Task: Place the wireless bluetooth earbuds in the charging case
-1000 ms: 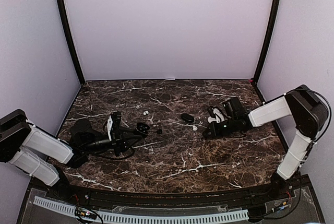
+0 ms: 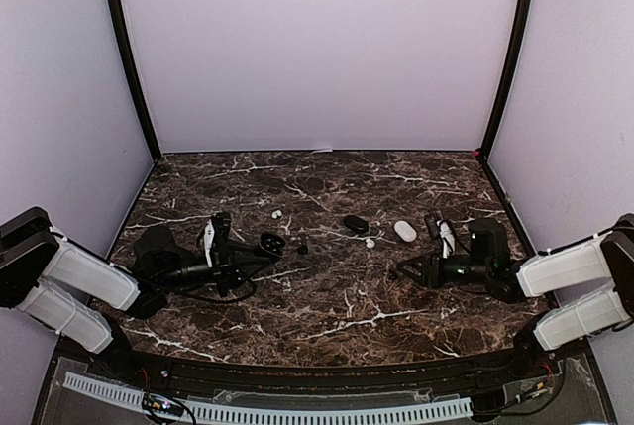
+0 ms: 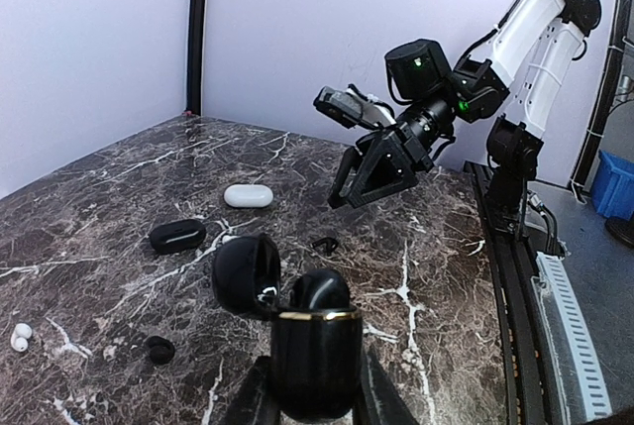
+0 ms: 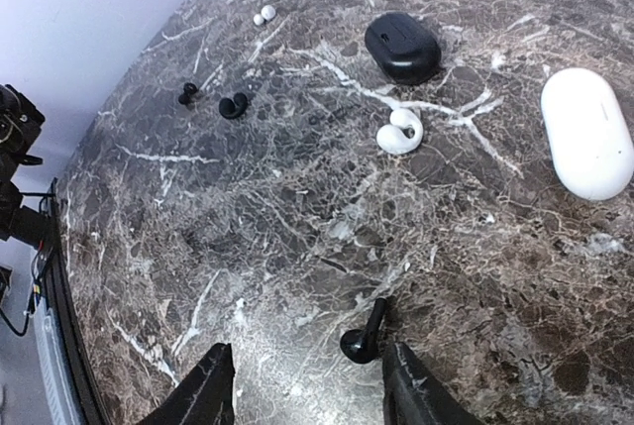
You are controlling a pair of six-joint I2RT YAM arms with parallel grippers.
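My left gripper [image 2: 260, 259] is shut on a black charging case [image 3: 315, 356], its lid [image 3: 238, 276] open, held above the table. My right gripper hangs part open over the table at the right, nothing between its fingers. A black earbud [image 4: 362, 341] lies just ahead of it. Smaller black earbuds [image 4: 233, 105] lie farther left, as do white earbuds [image 4: 264, 15]. A white curved piece [image 4: 398, 133] lies near the middle.
A closed black case [image 4: 401, 49] and a closed white case [image 4: 584, 133] lie toward the back right. The front middle of the marble table [image 2: 347, 316] is clear.
My right arm has moved toward the front right, uncovering the white case and the black earbud in the top view. My left gripper holds still with the case.
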